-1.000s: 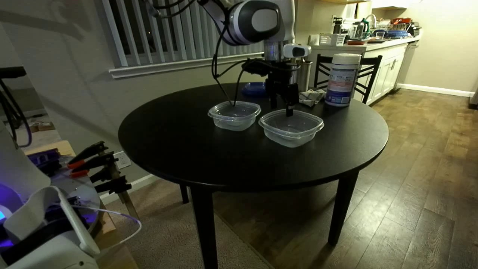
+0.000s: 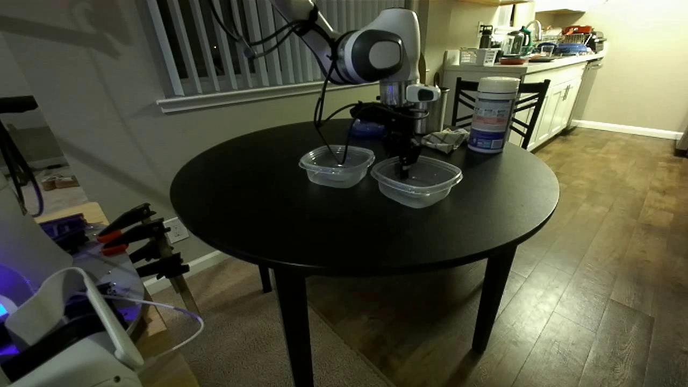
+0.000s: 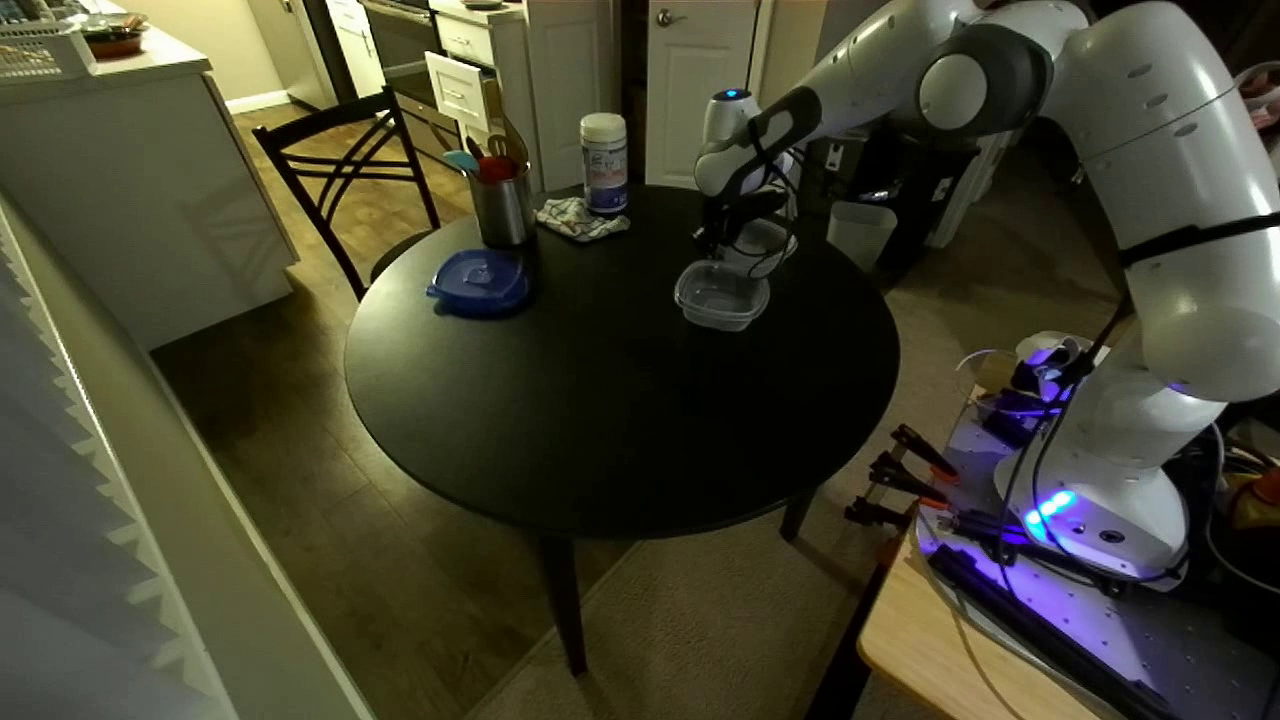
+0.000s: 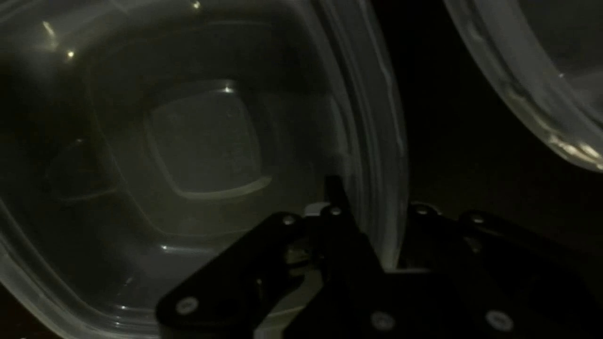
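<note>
A clear plastic container [image 2: 416,193] stands on the black table, and my gripper [image 2: 405,166] is lowered at its far left side. In the wrist view this container [image 4: 206,141] fills the left part. My gripper straddles its side wall there, one finger [image 4: 336,195] inside and the other outside. The fingers stand part open, the rim between them; whether either finger touches it is too dark to tell. A second clear container [image 2: 337,169] sits close by on the left, apart from the first. Both look empty.
On the table are a blue lid-like dish [image 3: 480,282], a folded cloth [image 3: 581,218], a metal utensil holder [image 3: 504,210] and a tall white-lidded canister [image 2: 493,116]. A loop of arm cable hangs over the second container. The table's front half is clear.
My gripper has come down, from above the container to its rim, and slightly left in exterior view 1. The container has shifted a little left; the second container looks unmoved.
</note>
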